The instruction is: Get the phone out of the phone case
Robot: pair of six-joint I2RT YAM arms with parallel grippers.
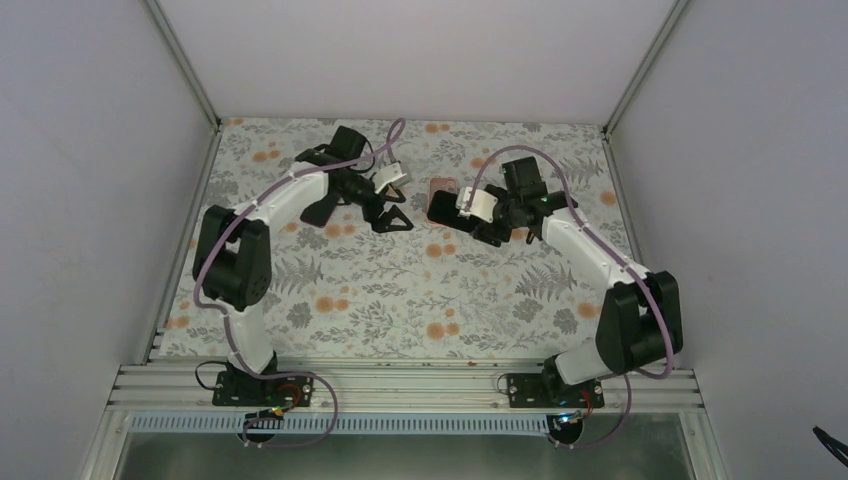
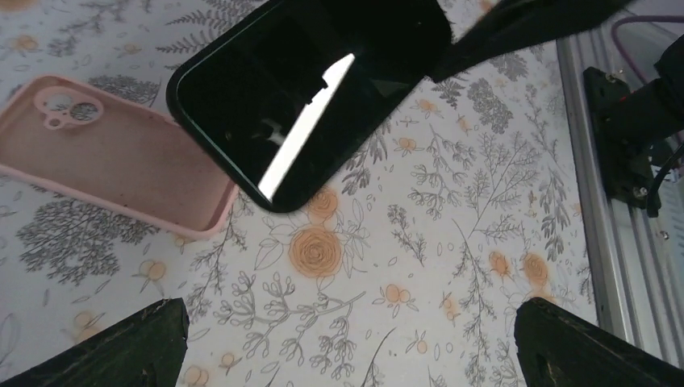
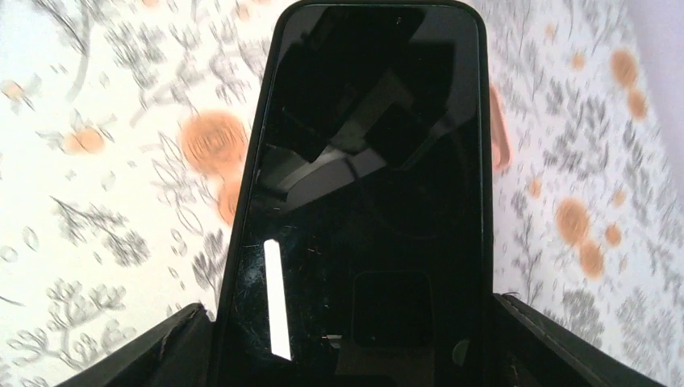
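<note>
The black phone (image 3: 363, 201), screen side facing the camera, fills the middle of the right wrist view. My right gripper is shut on the phone, a finger at each long edge. From above, the phone (image 1: 445, 208) is held over the pale pink case (image 1: 441, 184), covering much of it. The left wrist view shows the case (image 2: 137, 161) lying flat and empty where visible, with a camera cutout in one corner; the phone hangs tilted past its end. My left gripper (image 1: 400, 208) is open to the left of both, nothing between its fingers.
A dark flat object (image 1: 320, 210) lies on the table beneath the left arm. The patterned tabletop (image 1: 385, 300) is clear towards the front, and walls stand at the back and sides.
</note>
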